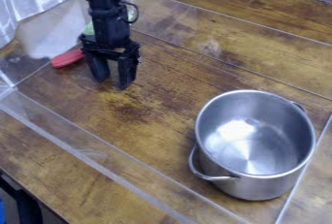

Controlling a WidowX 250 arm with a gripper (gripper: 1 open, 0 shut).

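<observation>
A black robot gripper point(112, 67) hangs low over the wooden table at the upper left, its fingers pointing down close to the surface; whether anything is between them cannot be made out. A red object point(68, 58) lies just left of the gripper, partly hidden behind it, and a bit of something green shows behind the arm. A large steel pot point(253, 143) with side handles stands at the lower right, well apart from the gripper.
The wooden table point(143, 131) is clear between gripper and pot and across the back right. Transparent strips or panels run along the left and front. A dark edge lies at the top right.
</observation>
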